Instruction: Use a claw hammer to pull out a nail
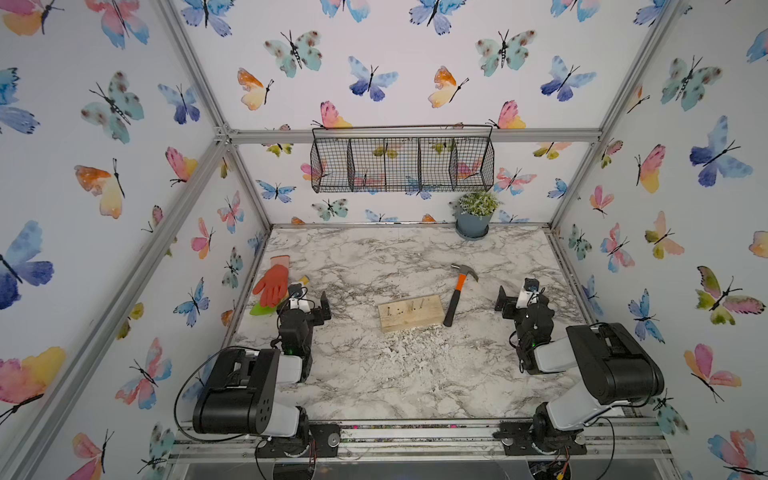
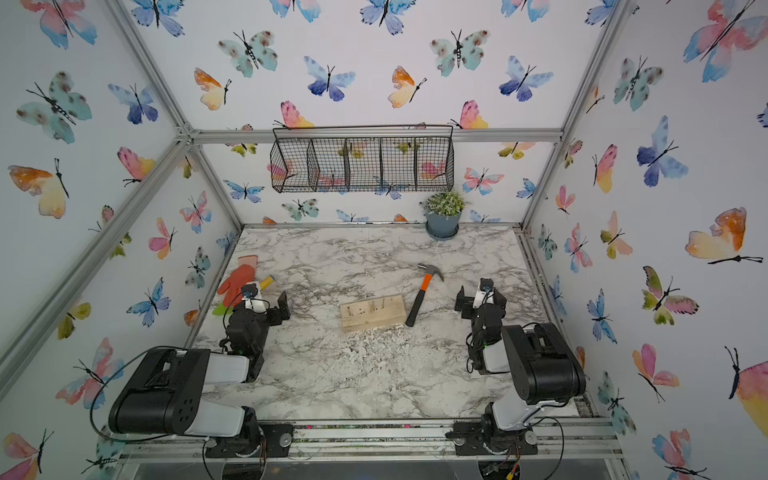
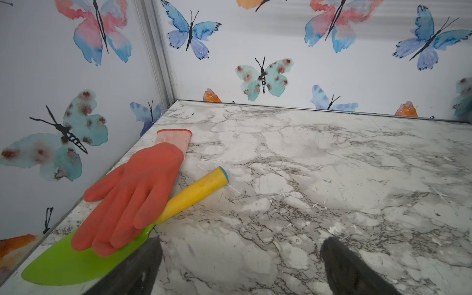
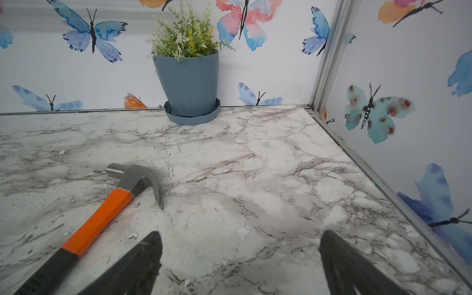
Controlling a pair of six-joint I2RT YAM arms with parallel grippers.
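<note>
A claw hammer (image 1: 457,294) with an orange and black handle lies on the marble table, its head pointing away from me. In the right wrist view the hammer's steel head (image 4: 137,178) shows at the left, claw turned right. Beside the handle, to its left, a pale wooden block (image 1: 411,313) lies flat with several nails or holes along its top, too small to tell apart. My right gripper stands open to the right of the hammer, nothing between its fingers. Left of the block, my left gripper is open and empty too.
Orange glove (image 3: 142,191) lies over a green tool with a yellow handle (image 3: 196,193) at the far left. A potted plant (image 4: 189,83) stands at the back right; a wire basket (image 1: 402,164) hangs on the rear wall. Pale debris (image 1: 409,352) litters the table before the block.
</note>
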